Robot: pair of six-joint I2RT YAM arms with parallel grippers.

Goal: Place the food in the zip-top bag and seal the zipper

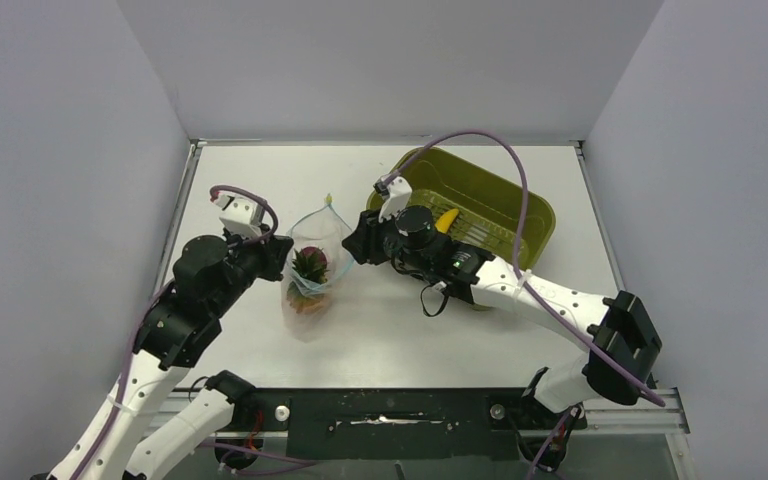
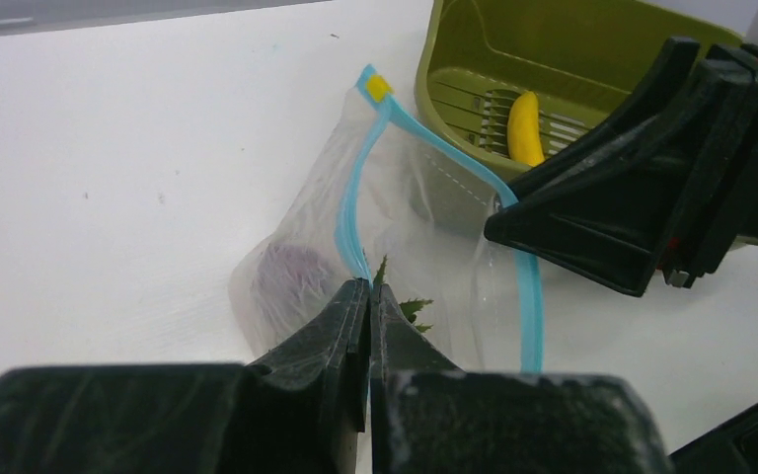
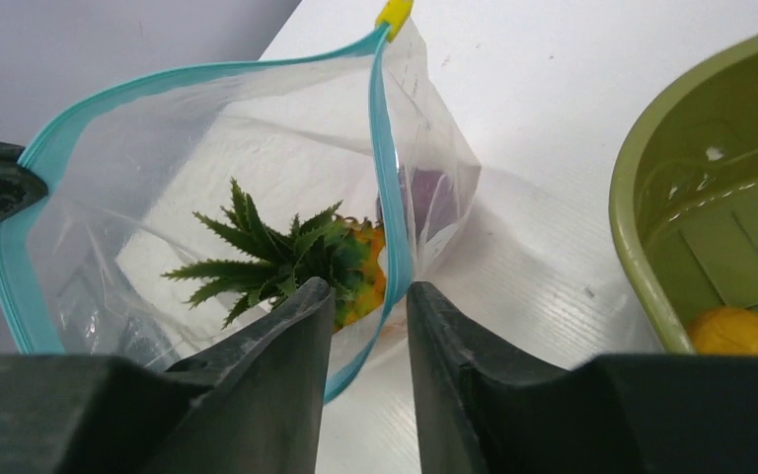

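Observation:
The clear zip bag has a light blue zip rim and a yellow slider at its far corner. Inside it lie a toy pineapple with green leaves and a purple item. My left gripper is shut on the near-left part of the blue rim. On the opposite side, the fingers of my right gripper stand a little apart, with the blue rim passing between them. The bag's mouth gapes between both grippers.
An olive green basket stands at the back right, close behind my right arm. A yellow banana-like item lies in it. White table surface is clear in front and at the back left.

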